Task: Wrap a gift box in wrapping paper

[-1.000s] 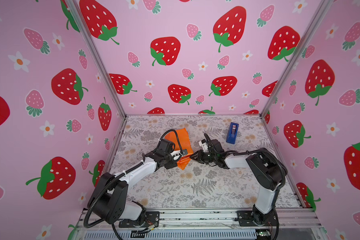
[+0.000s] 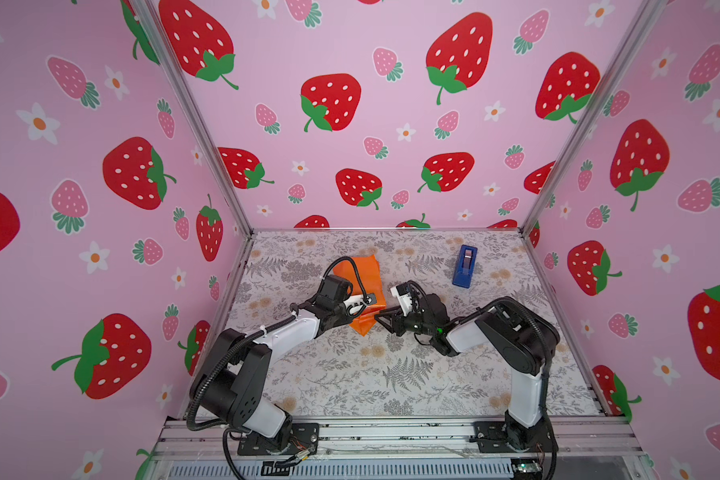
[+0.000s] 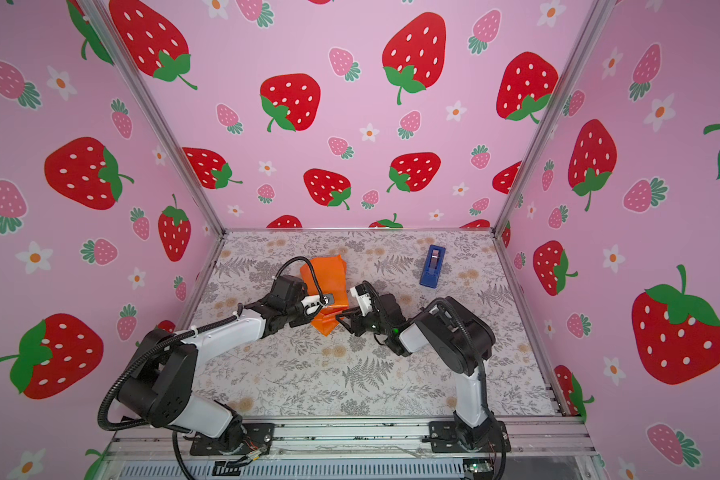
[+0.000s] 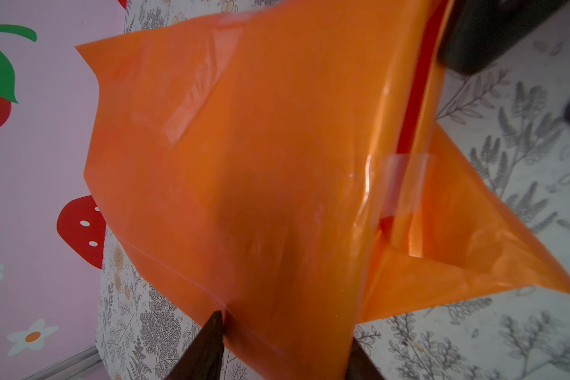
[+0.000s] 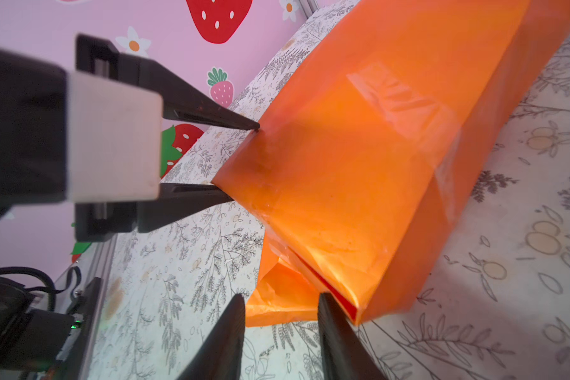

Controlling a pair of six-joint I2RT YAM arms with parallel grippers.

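Observation:
The orange paper-wrapped gift box (image 5: 361, 171) lies tilted across the right wrist view. Clear tape (image 4: 406, 183) crosses its folded end. From that end a loose orange flap (image 5: 281, 291) sticks out near the table. My left gripper straddles the box's edge, fingers apart; one fingertip meets the upper face in the right wrist view. Whether it presses on the box I cannot tell. At the folded end, my right gripper is open, fingertips close to the flap. Nothing is clearly clasped between them. In the top left view the left arm hides part of the box (image 2: 366, 268).
A blue tape dispenser (image 2: 465, 266) stands at the back right of the patterned table. Bare table (image 2: 408, 384) spreads in front of the box and to its right. Both grippers are close together at the folded end.
My left arm has shifted slightly toward the back. My right gripper has turned and edged left towards the flap, its elbow swinging inward. The box has moved slightly.

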